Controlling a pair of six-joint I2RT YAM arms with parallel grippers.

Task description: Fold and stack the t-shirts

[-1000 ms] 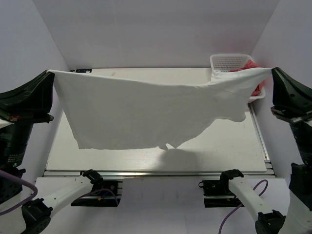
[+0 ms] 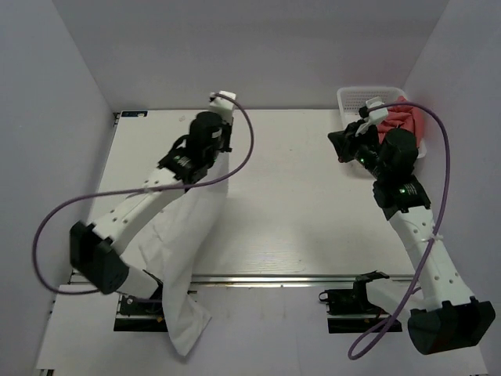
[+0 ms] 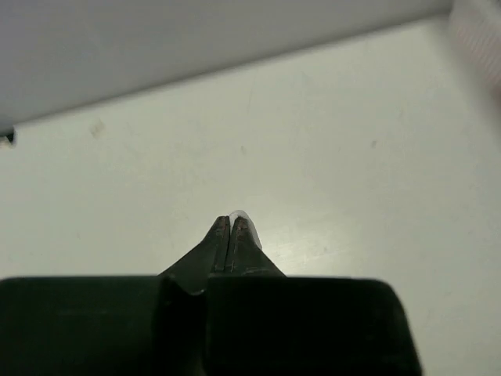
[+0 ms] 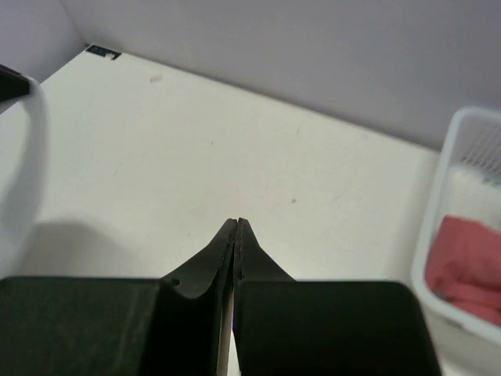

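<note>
The white t-shirt (image 2: 184,235) drapes from my left gripper (image 2: 223,145) in the top view, down over the front table edge with its lower end beyond it. In the left wrist view a bit of white cloth shows at the tips of my shut left gripper. My right gripper (image 2: 340,145) hangs over the right of the white table (image 2: 290,219); in the right wrist view my right gripper is shut with nothing visible between its tips.
A white basket (image 4: 430,227) at the back right holds a red cloth (image 4: 462,274). The middle and right of the table are clear. Walls enclose the back and sides.
Both arms have moved inward and back. The white t-shirt, earlier stretched between both grippers, left my right gripper and now trails from the left one across the left side of the table.
</note>
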